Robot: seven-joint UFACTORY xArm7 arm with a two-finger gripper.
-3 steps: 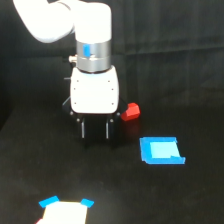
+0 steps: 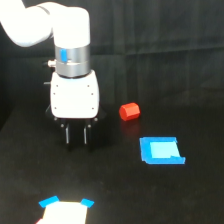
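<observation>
My white gripper [image 2: 77, 136] hangs over the dark table at the left, pointing down. Its two dark fingers stand apart, and nothing shows between them. A small red block [image 2: 129, 112] lies to the right of the gripper, clear of the fingers.
A pale square framed with blue tape [image 2: 162, 150] lies at the right. At the lower left edge is a cream patch [image 2: 65, 213] with blue tape at its corners, partly cut off by the frame. Dark curtains hang behind; the middle of the table is bare.
My gripper has moved to the left and a little down in the picture, farther from the red block. The taped squares are unchanged.
</observation>
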